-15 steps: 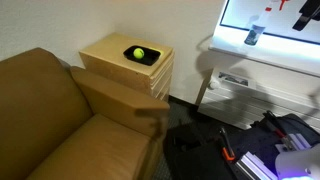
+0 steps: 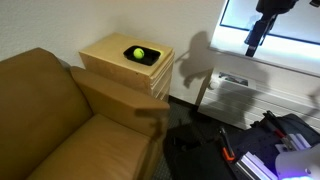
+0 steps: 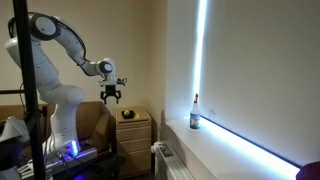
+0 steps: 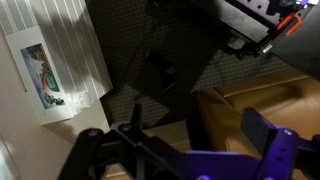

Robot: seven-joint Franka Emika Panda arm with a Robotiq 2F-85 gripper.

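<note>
My gripper (image 2: 252,48) hangs in the air in front of the window sill at the upper right of exterior view 1. In exterior view 2 the same gripper (image 3: 110,98) is above and left of the wooden cabinet, its two fingers apart. The wrist view looks down past the open fingers (image 4: 128,130), with nothing seen between them. A yellow-green ball (image 2: 138,53) rests in a black tray (image 2: 150,60) on the cabinet (image 2: 108,48), well away from the gripper. On the sill stands a bottle (image 3: 195,113) with a red top; the arm hides it in exterior view 1.
A brown sofa (image 2: 95,145) fills the left of exterior view 1. Below the sill runs a white radiator (image 2: 250,100). Cables and red-handled tools (image 2: 228,150) lie near the robot base. A printed sheet (image 4: 45,75) shows in the wrist view. Dark floor lies beside it.
My gripper has swung left and somewhat down from the upper right of exterior view 1, so the arm now covers the bottle there. Ball, tray and sofa have not moved.
</note>
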